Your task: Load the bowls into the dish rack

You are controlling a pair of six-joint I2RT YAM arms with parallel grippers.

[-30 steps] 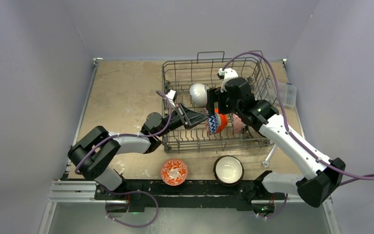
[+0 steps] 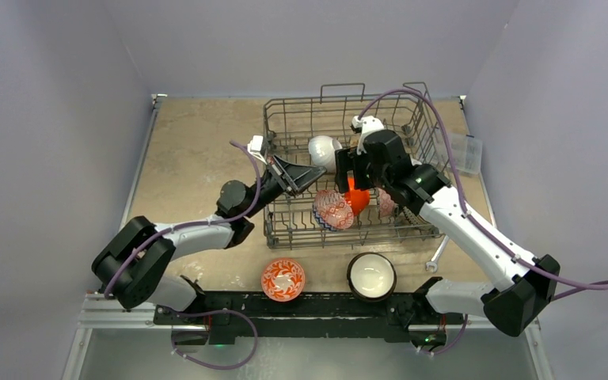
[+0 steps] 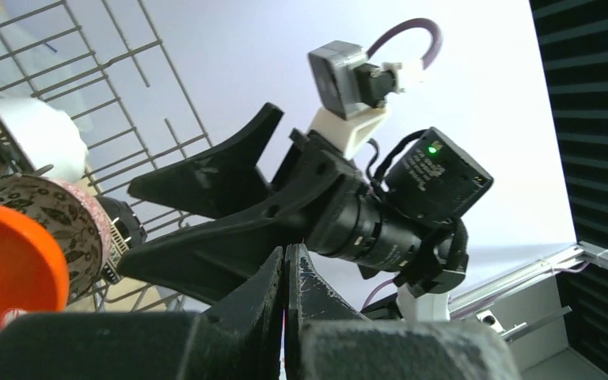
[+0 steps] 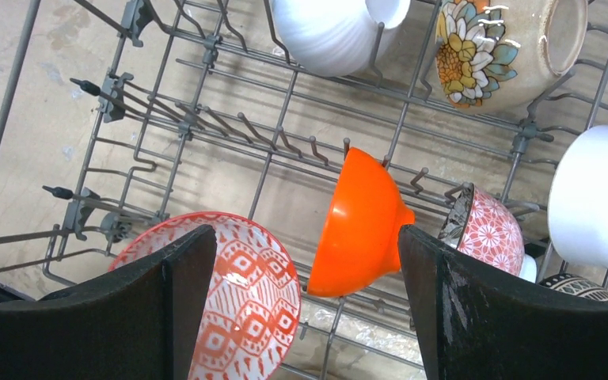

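My left gripper is shut with nothing showing between its fingers, above the left part of the rack (image 2: 277,240). My right gripper stands part open over the rack, nothing held. Below it a red-patterned bowl (image 4: 241,332) lies tilted inside-up, beside an orange bowl (image 4: 356,222) on its side. Also in the rack are a small pink patterned bowl (image 4: 491,237), white bowls (image 4: 602,198) and a flowered bowl (image 4: 487,59). An orange-patterned bowl (image 2: 283,279) and a dark-rimmed cream bowl (image 2: 371,276) sit on the counter in front of the rack.
A clear plastic container (image 2: 467,152) stands right of the rack, and a wrench (image 2: 437,253) lies at its front right. The counter's left part is clear, apart from my left arm. Grey walls surround the back and sides.
The blue-and-red patterned bowl has tipped over leftward, now showing its inside. My left gripper has moved left and up from it. The right gripper has shifted slightly left and toward the front.
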